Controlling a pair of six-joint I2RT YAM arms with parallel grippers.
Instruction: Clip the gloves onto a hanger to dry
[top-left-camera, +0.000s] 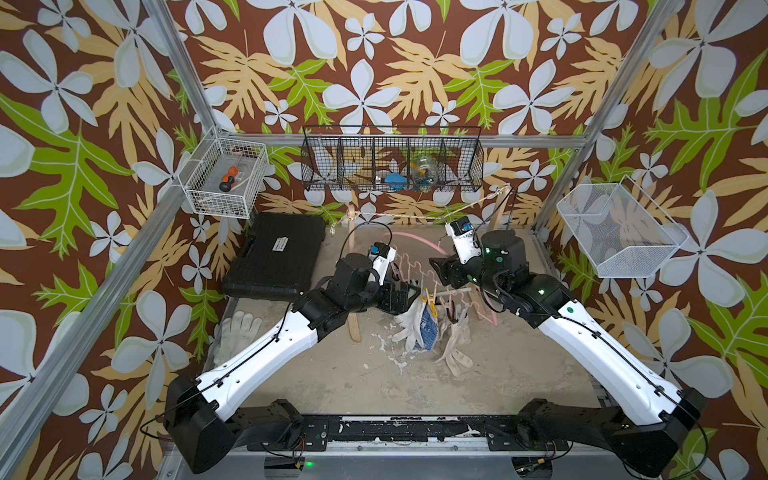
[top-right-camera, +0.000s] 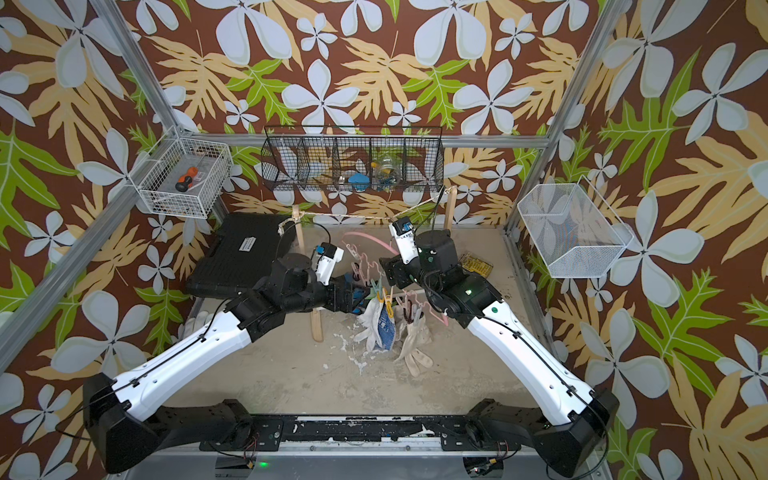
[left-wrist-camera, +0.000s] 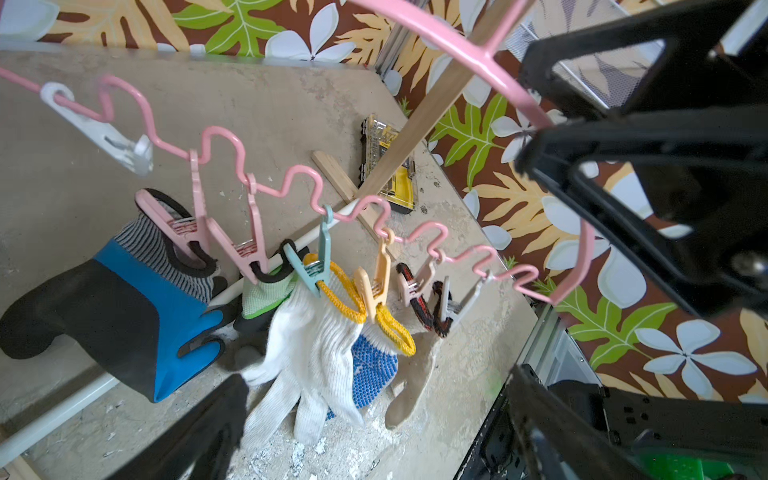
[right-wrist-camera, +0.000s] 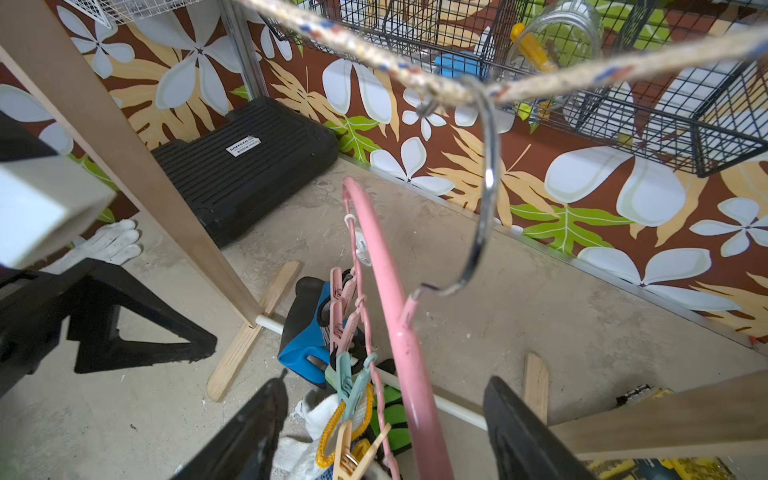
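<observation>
The pink hanger (left-wrist-camera: 296, 174) hangs with its metal hook (right-wrist-camera: 489, 176) over the rope (right-wrist-camera: 376, 60). Clips along its wavy bar hold several gloves: a blue-and-black one (left-wrist-camera: 148, 312), white ones with yellow cuffs (left-wrist-camera: 308, 352), a blue-dotted one (left-wrist-camera: 373, 372) and a beige one (left-wrist-camera: 412, 382) among them. My left gripper (top-left-camera: 405, 297) stands open beside the hanger's left part, empty. Around the hanger's top bar (right-wrist-camera: 392, 304), my right gripper has its fingers spread, with gaps showing on both sides of the bar.
Wooden posts (right-wrist-camera: 136, 168) carry the rope, and a white rod (left-wrist-camera: 72, 416) runs low behind the gloves. A black case (top-left-camera: 276, 256) lies at the left, beside a loose white glove (top-left-camera: 237, 336). The front table is clear.
</observation>
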